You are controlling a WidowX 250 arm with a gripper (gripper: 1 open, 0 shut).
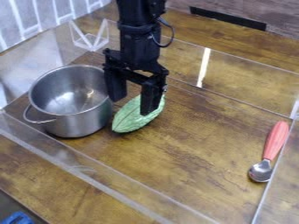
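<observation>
My black gripper (pixel 135 94) stands open, lowered over a pale green bitter melon (pixel 135 122), its fingers hanging either side of the melon's upper part. A steel pot (pixel 68 114) with side handles sits just left of the melon, partly behind the gripper. Whether the fingers touch the melon I cannot tell.
A scoop with a red handle (pixel 275 140) lies at the right on the wooden table (pixel 176 175). Clear panels border the area. A blue object (pixel 14 219) shows at the lower left corner. The front middle is bare.
</observation>
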